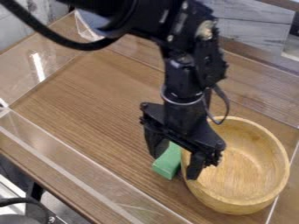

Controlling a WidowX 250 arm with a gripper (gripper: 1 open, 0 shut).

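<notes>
My gripper (177, 144) is open, its black fingers hanging over a green block (166, 165) and the left rim of a tan oval bowl (243, 180). The block lies on the wooden surface just left of the bowl, partly hidden by the gripper. Whether the fingertips touch either one cannot be told.
The wooden surface (76, 109) is clear to the left, with a transparent edge along the near left side. A pale panel stands at the back right. A black cable arcs in from the top left.
</notes>
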